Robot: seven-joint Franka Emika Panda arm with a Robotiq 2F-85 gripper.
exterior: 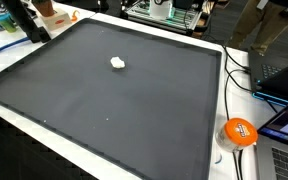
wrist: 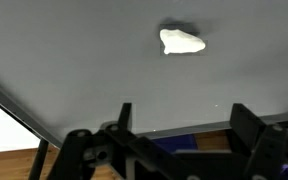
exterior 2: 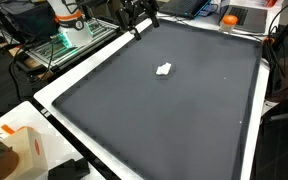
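Note:
A small white object (exterior: 117, 62) lies alone on the dark grey board (exterior: 104, 110), towards its far side in exterior view 1. In exterior view 2 the same white object (exterior 2: 164, 69) is near the board's upper middle. From the wrist, the white object (wrist: 181, 41) appears irregular, narrower towards one end, beyond the fingertips and apart from them. My gripper is open, with a wide empty gap between its black fingers. In exterior view 2 the gripper (exterior 2: 150, 30) hangs near the board's far left edge, small and dark.
Most of the board is bare. An orange-topped round container (exterior: 237, 134) stands on the white table beside it, near laptops (exterior: 282, 155) and cables. At the opposite corner are a terracotta-coloured pot (exterior: 54, 14) and other clutter.

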